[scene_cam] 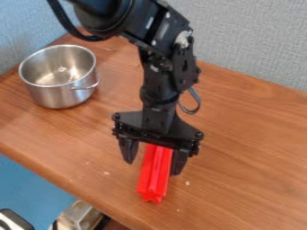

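Note:
A bright red, elongated ridged object [155,180] lies on the wooden table, its upper end hidden beneath the black gripper [153,154]. The gripper points down over that end, with one finger on each side of the red object. Whether the fingers press on it is not clear from this view.
A steel pot [57,84] stands at the back left of the wooden table. The right side of the table is clear. At the lower left, past the table edge, are a blue surface and some metal hardware [78,217].

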